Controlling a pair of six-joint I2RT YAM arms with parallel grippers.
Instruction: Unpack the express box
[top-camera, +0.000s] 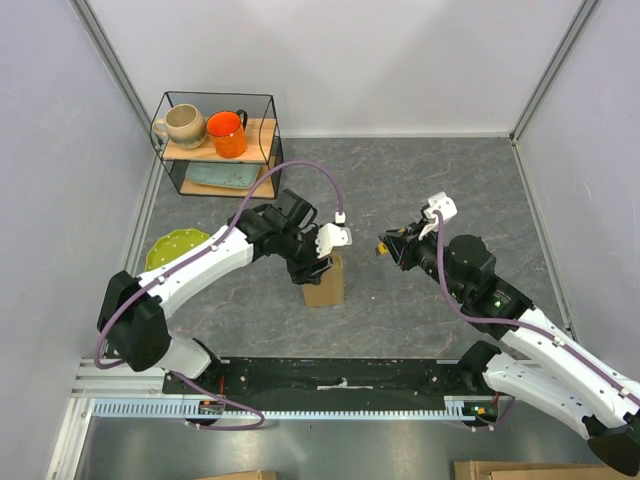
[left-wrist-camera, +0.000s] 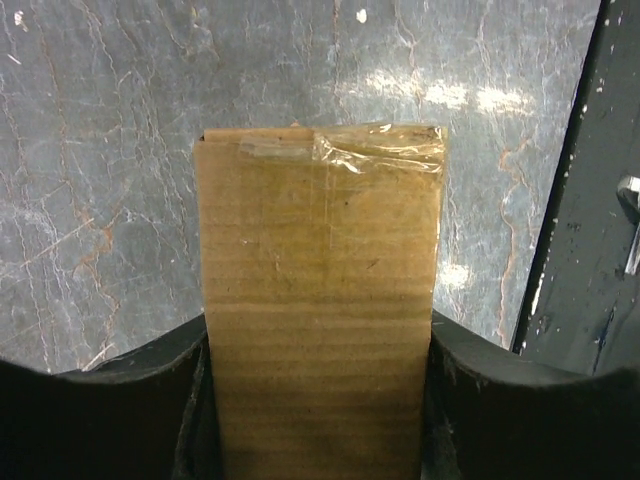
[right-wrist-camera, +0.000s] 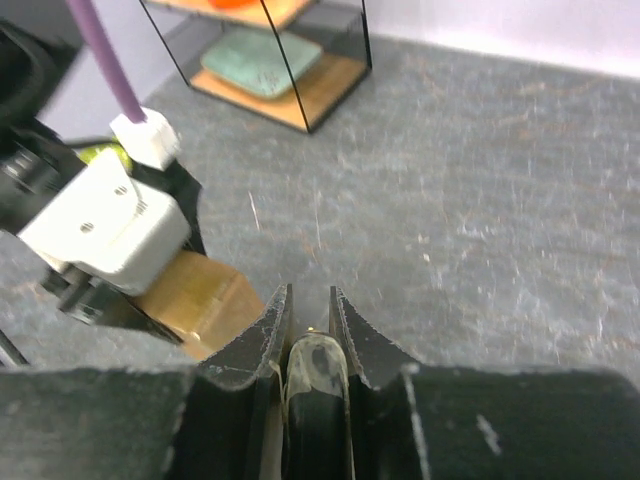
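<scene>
A taped brown cardboard box (top-camera: 325, 287) is held just above the dark grey mat, left of centre. My left gripper (top-camera: 312, 268) is shut on it. In the left wrist view, its fingers (left-wrist-camera: 192, 385) press the box's two sides, and clear tape (left-wrist-camera: 375, 150) shows along the top edge. Right of the box, raised off the mat, my right gripper (top-camera: 388, 243) is shut on a small cutter. Of this cutter (right-wrist-camera: 317, 375), a dark rounded body shows between the fingertips in the right wrist view; its yellow tip (top-camera: 382, 249) points toward the box. The blade cannot be made out.
At the back left stands a wire rack (top-camera: 275, 130) with a beige mug (top-camera: 185, 126), an orange mug (top-camera: 226, 138) and a pale green tray (top-camera: 222, 175). A yellow-green plate (top-camera: 172, 247) lies by the left wall. Behind and right of the box, the mat is clear.
</scene>
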